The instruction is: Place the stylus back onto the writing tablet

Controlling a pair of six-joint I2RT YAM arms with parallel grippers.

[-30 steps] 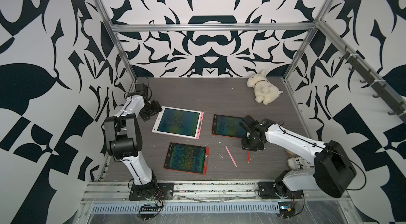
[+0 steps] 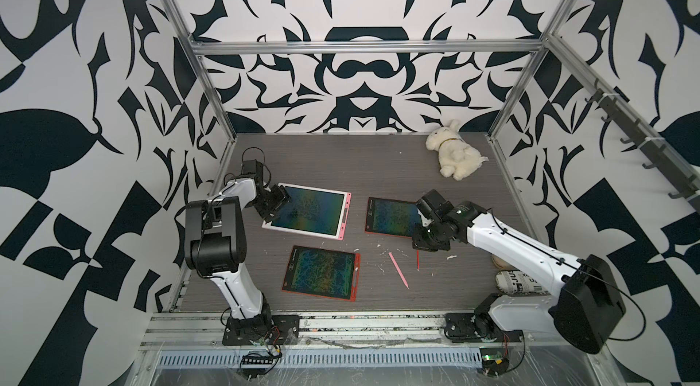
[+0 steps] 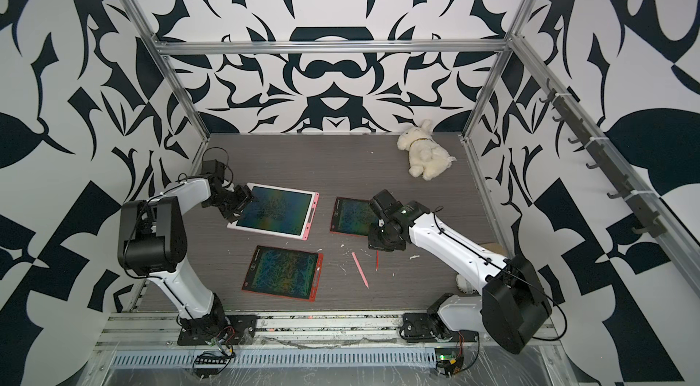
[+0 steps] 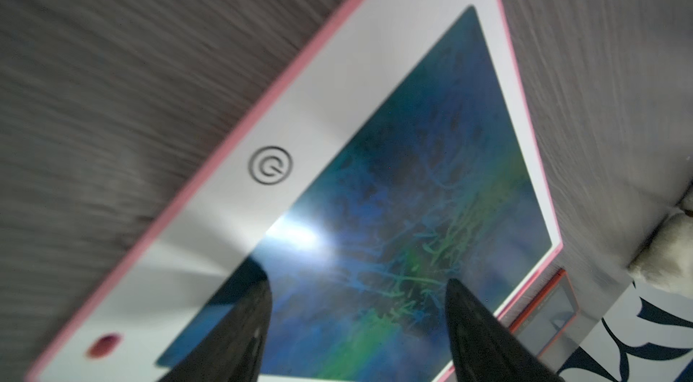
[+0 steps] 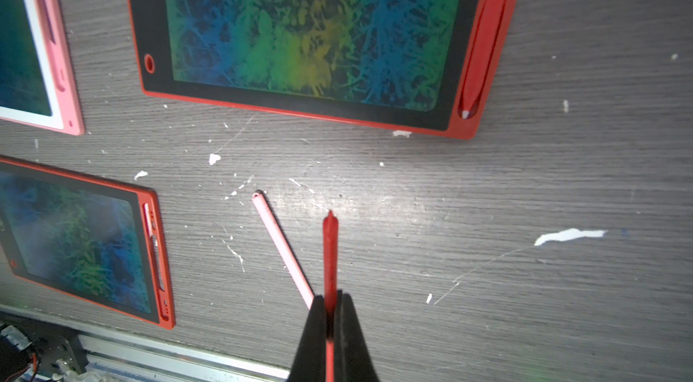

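A red stylus (image 5: 330,252) is pinched in my right gripper, its tip pointing forward over bare table. On the table beside it lies a pink stylus (image 5: 281,245). The large white tablet with a pink edge (image 2: 310,211) is at left. Its left end lies beneath my left gripper, whose fingers stand apart with nothing between them. One red-edged tablet (image 5: 310,21) sits just beyond the right gripper, a red strip in its side slot. The other red-edged tablet (image 2: 321,271) lies nearer the front; whether its slot is filled is hard to tell.
A cream plush toy (image 2: 455,152) rests at the back right. A printed bag-like object (image 2: 519,282) lies by the right arm's base. Small white scraps (image 5: 570,236) dot the table. The back middle is clear.
My left gripper has moved right and slightly forward, over the white tablet's left end. The right gripper has shifted slightly left and back with the red stylus; the tablets have stayed put.
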